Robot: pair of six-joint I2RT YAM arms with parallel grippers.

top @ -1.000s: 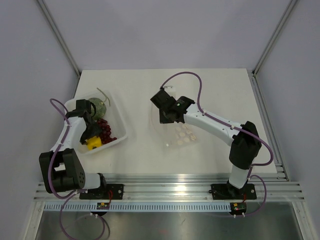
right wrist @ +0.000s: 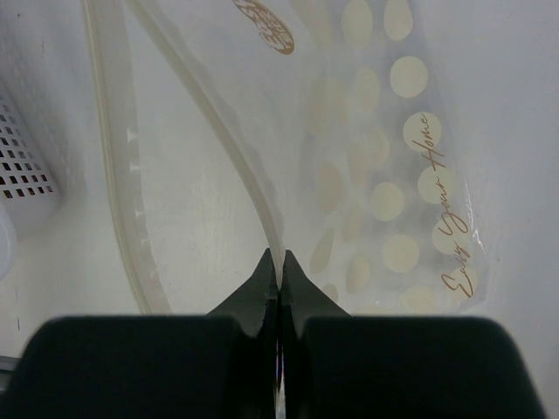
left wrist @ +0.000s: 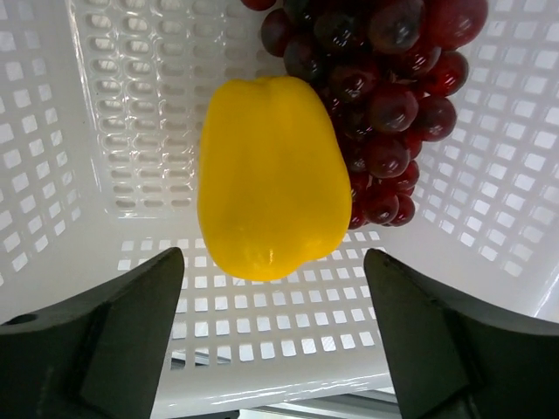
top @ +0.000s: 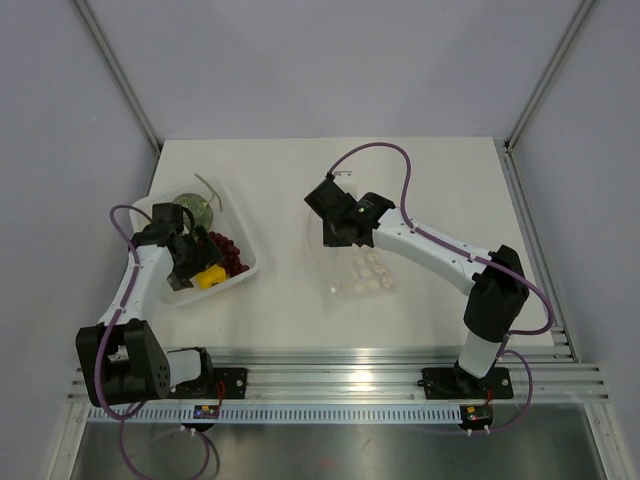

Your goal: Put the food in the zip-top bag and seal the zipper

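In the white basket (top: 240, 262) at left, a yellow pepper (left wrist: 271, 175) lies beside red grapes (left wrist: 393, 113). My left gripper hangs open over the pepper, fingertips either side of its lower end, nothing held. A clear zip bag (right wrist: 201, 175) with printed dots lies on the table in the centre. My right gripper is shut on the bag's zipper edge, which runs into its fingertips.
A green round item (top: 194, 205) sits at the basket's back. The table (top: 450, 180) is bare at the back and right.
My left gripper has shifted slightly over the basket, and the basket and pepper have moved a little to the right. The right arm and bag moved slightly right.
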